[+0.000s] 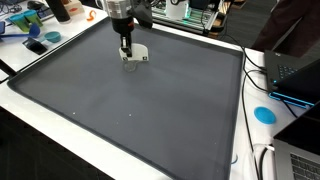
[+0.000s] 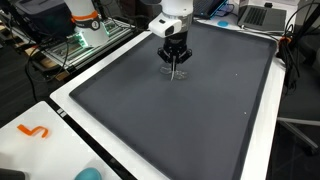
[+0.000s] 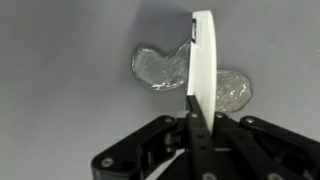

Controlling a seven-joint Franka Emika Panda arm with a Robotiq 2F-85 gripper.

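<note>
A thin white strip [image 3: 203, 62] juts out from between the fingers of my gripper, which is shut on it in the wrist view. Under the strip lies a clear, wet-looking patch [image 3: 160, 68] on the grey board; a second rounded part of it [image 3: 233, 90] shows right of the strip. In exterior view 1 the gripper [image 1: 127, 50] points down close above the board, the clear patch [image 1: 130, 67] just below. From exterior view 2 the strip [image 2: 173, 66] is a small pale sliver under the gripper [image 2: 175, 55]. Whether its tip touches the board I cannot tell.
The grey board [image 1: 150, 115] is wide and bare toward the front and right. Cups and small tools lie beyond its far left corner, including a teal bowl [image 1: 52, 37]. A blue lid [image 1: 265, 115] and laptops [image 1: 295, 160] stand past the right edge.
</note>
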